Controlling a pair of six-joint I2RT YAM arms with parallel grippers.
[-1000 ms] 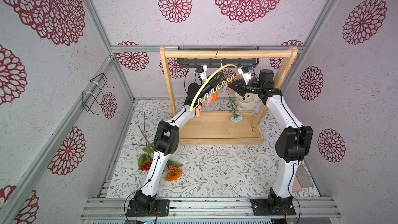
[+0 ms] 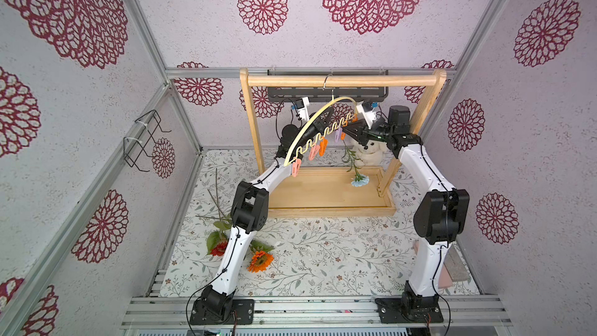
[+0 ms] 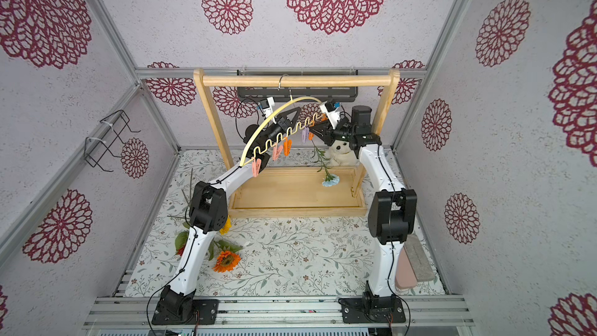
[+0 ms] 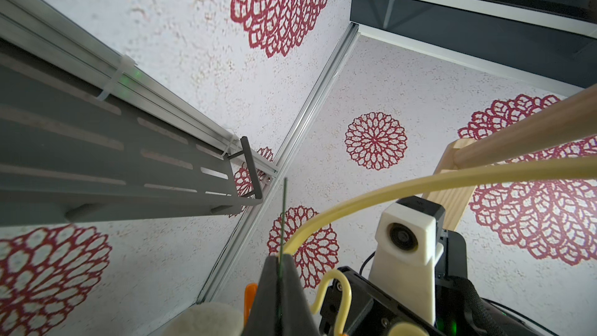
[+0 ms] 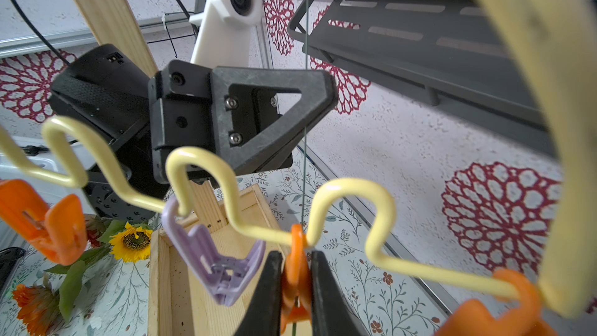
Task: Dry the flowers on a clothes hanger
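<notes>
A yellow clothes hanger (image 2: 314, 118) with several pink, orange and lilac clips hangs from the wooden rack (image 2: 373, 81). My right gripper is shut on an orange clip (image 5: 297, 239) near the hanger's far end, beside a lilac clip (image 5: 224, 264). My left gripper, behind the hanger, is shut with a thin green stem (image 4: 284, 199) between its fingertips. That stem runs down through the clip area to a pale blue flower (image 2: 359, 180), hanging head-down over the wooden tray (image 2: 317, 211).
Loose orange (image 2: 261, 261), red (image 2: 217, 249) and yellow (image 3: 225, 225) flowers lie on the left of the patterned table. A white plush toy (image 2: 370, 155) sits behind the tray. A grey block (image 3: 419, 261) lies at front right. The front middle is clear.
The hanging blue flower has swung slightly right and down. Both arms look almost still.
</notes>
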